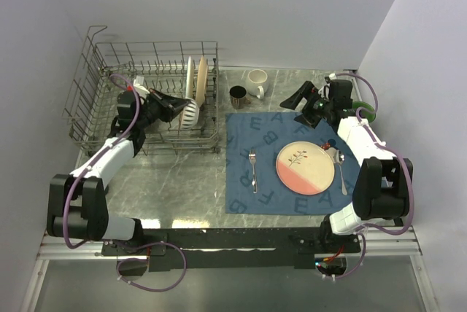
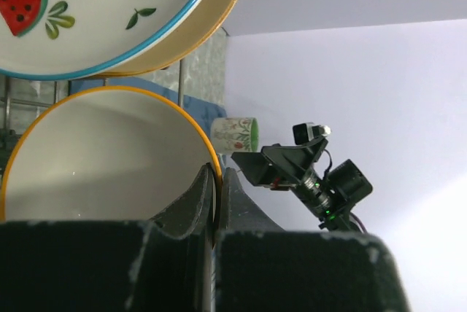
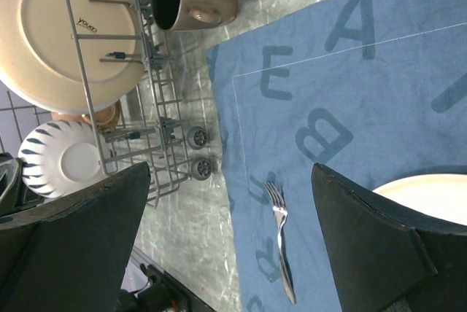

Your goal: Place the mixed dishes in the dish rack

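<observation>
At the front right of the wire dish rack [image 1: 157,146], my left gripper [image 1: 181,105] is shut on the rim of a striped bowl [image 1: 190,114]. The bowl is tipped on its side; its pale inside and orange rim [image 2: 109,155] show in the left wrist view. Two plates stand upright behind it: a white plate [image 1: 190,77] and a tan plate [image 1: 201,82]. My right gripper [image 1: 300,106] stands open and empty above the blue mat's back edge. A pink-and-cream plate [image 1: 304,168], a fork [image 1: 253,170] and a spoon [image 1: 342,172] lie on the mat.
Between rack and mat's back edge stand a brown mug [image 1: 238,96] and a white mug [image 1: 257,83]. A green-rimmed cup [image 1: 364,111] is partly hidden behind the right arm. The rack's left half looks mostly free of dishes; bare counter [image 1: 171,188] lies in front.
</observation>
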